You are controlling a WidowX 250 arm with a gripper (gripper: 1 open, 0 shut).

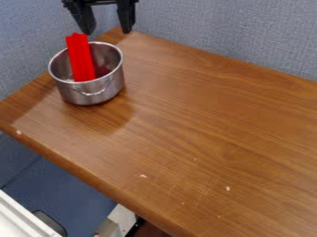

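Observation:
A red rectangular block [81,57] stands upright inside a shiny steel pot [99,91] at the back left of the wooden table, its top rising above the pot's rim. My dark gripper [107,15] is at the top edge of the view, above and slightly behind the pot, its fingers spread open with nothing between them.
The wooden table [198,139] is clear across the middle and right. Grey padded walls border it at the back and left. A white object [19,220] lies below the table's left edge.

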